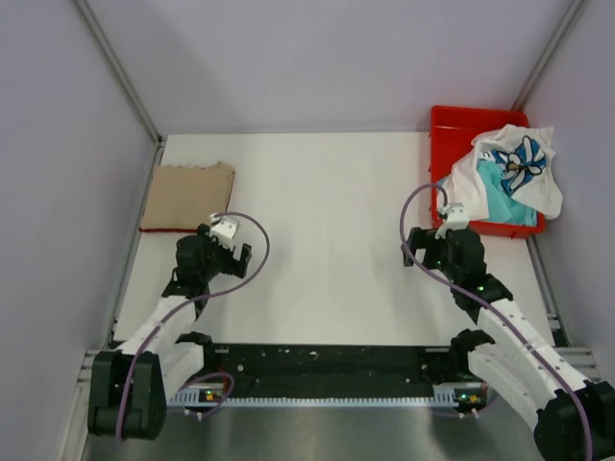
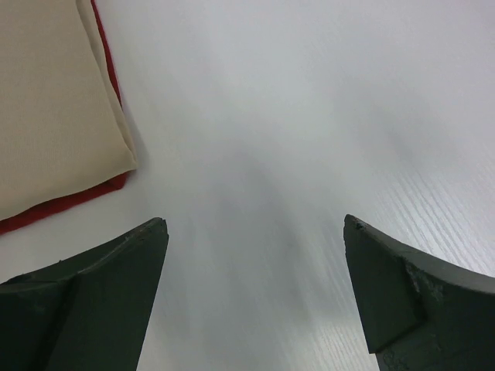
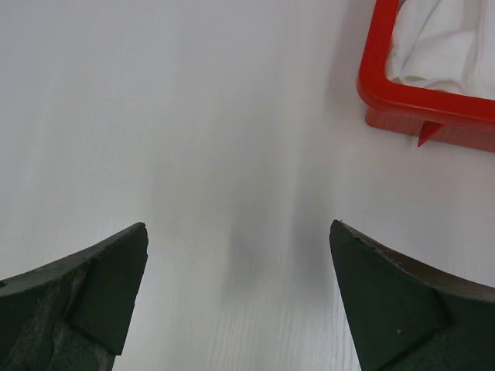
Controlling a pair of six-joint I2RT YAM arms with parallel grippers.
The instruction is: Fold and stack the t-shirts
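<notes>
A folded tan shirt lies at the table's left side, with a red edge showing beneath it. In the left wrist view, the tan shirt's corner sits over a red cloth. White and teal shirts, one with a blue flower print, lie loosely in a red bin at the right and hang over its side. My left gripper stands open just right of the folded stack, holding nothing. Open and empty too, my right gripper is at the near left of the bin.
The red bin stands at the table's far right; its rim rises above the table. Between the arms, the white table is bare and flat. Walls close in on the left, right and back.
</notes>
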